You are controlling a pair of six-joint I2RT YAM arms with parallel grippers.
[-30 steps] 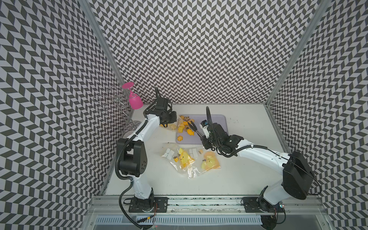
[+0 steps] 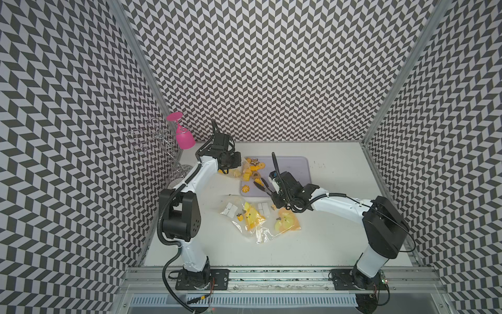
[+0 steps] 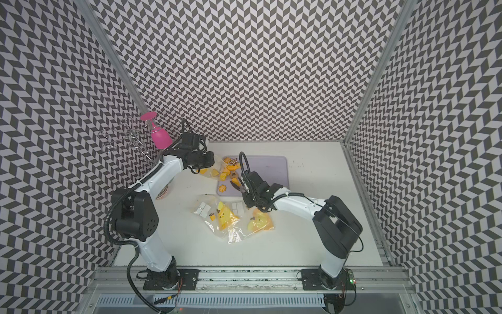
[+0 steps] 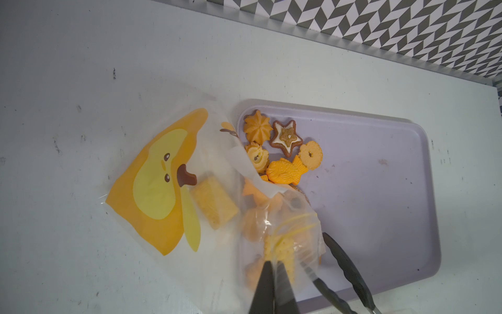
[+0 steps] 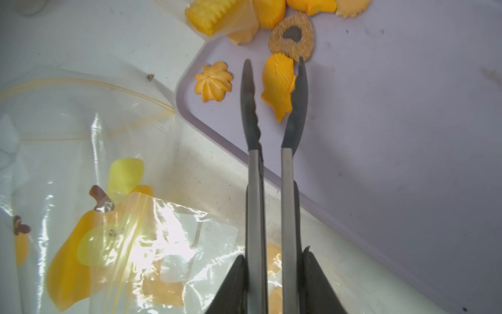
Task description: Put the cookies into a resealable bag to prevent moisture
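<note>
My left gripper is shut on the thin film at the mouth of a clear resealable bag (image 4: 162,183) printed with a yellow character, at the tray's left end. A waffle-like cookie (image 4: 214,201) shows inside it. Several cookies lie on the lilac tray (image 4: 376,209), some seen through the film. My right gripper is shut on metal tongs (image 5: 254,209) with dark tips. Those tips are parted around an orange fish-shaped cookie (image 5: 277,83); the right tip seems close against it. Nearby are a flower cookie (image 5: 213,82) and a heart-centred cookie (image 5: 292,36).
More clear printed bags (image 2: 253,217) lie flat in front of the tray, with white blocks (image 2: 229,210) seen among them. At the far left, a pink goblet (image 2: 184,137) hangs upside down on a wire rack (image 2: 166,141). The tray's right half is empty.
My right arm has moved left and toward the front, bringing the tongs from above the tray's middle to the fish-shaped cookie near its front left. The left arm looks still.
</note>
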